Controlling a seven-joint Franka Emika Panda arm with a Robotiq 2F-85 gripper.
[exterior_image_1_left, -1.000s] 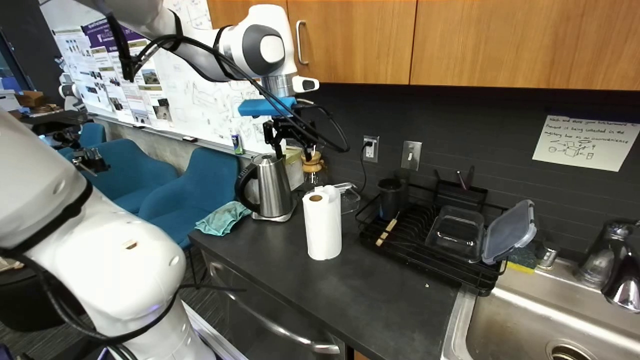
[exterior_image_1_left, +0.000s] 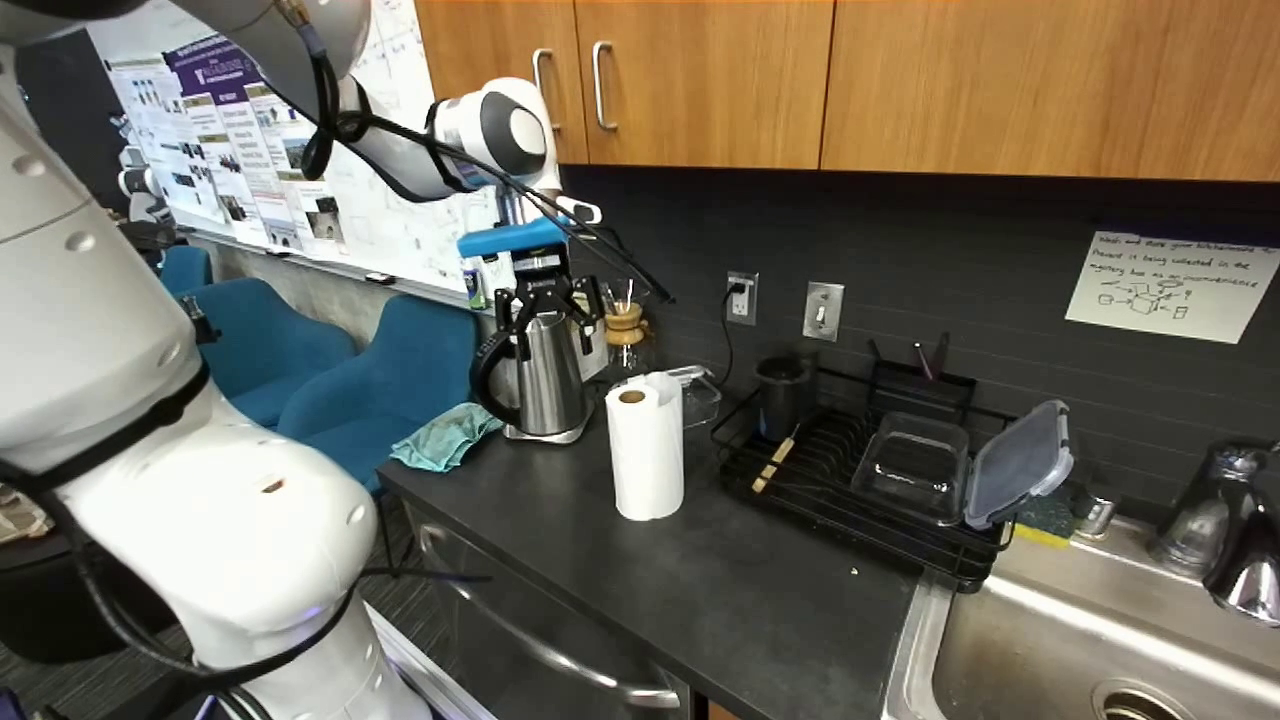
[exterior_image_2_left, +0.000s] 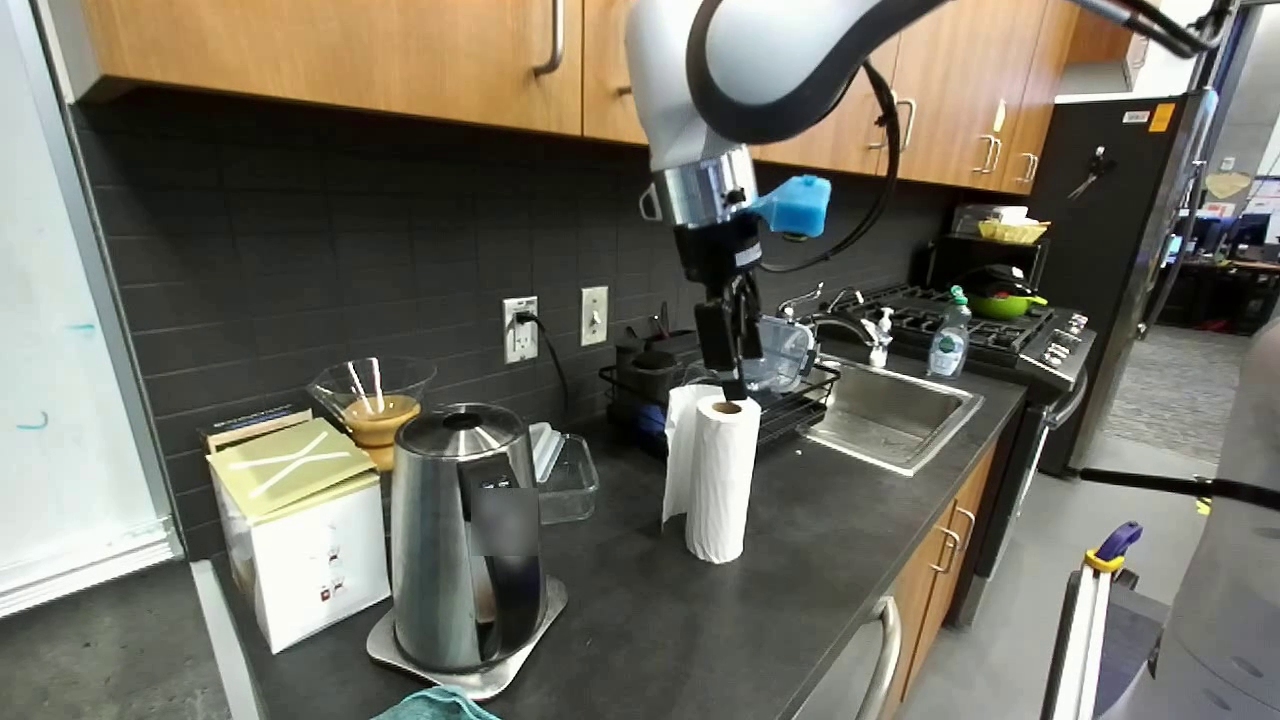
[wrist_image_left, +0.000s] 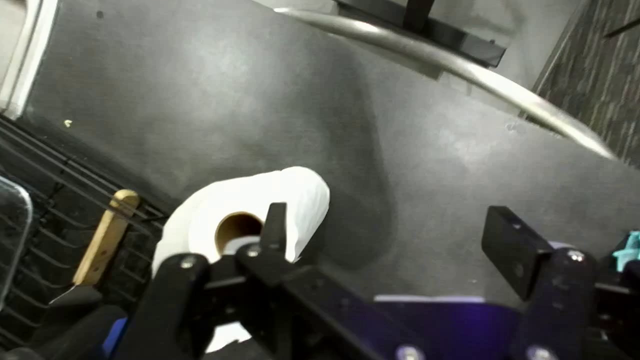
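Observation:
My gripper is open, its fingers wide apart with bare counter and part of the paper towel roll visible between them in the wrist view. A white paper towel roll (exterior_image_1_left: 645, 450) stands upright on the dark counter. In the wrist view, the left finger overlaps the roll (wrist_image_left: 198, 225) near its brown core; I cannot tell whether they touch. Exterior view 2 puts the gripper (exterior_image_2_left: 741, 372) around the height of the roll's top. A steel kettle (exterior_image_2_left: 422, 540) with a black handle sits on its base; in exterior view 1 the gripper (exterior_image_1_left: 554, 338) overlaps the kettle's upper part.
A black dish rack (exterior_image_1_left: 840, 468) with a clear container (exterior_image_1_left: 914, 466) stands beside the sink (exterior_image_1_left: 1080, 612). Near the kettle are a white box (exterior_image_2_left: 300, 552), a glass coffee maker (exterior_image_2_left: 381, 414) and a teal cloth (exterior_image_1_left: 446, 437). The front counter is clear.
In exterior view 1 the arm and gripper have shifted left and the gripper sits lower, now overlapping the kettle's top. The kettle and paper towel roll have not moved.

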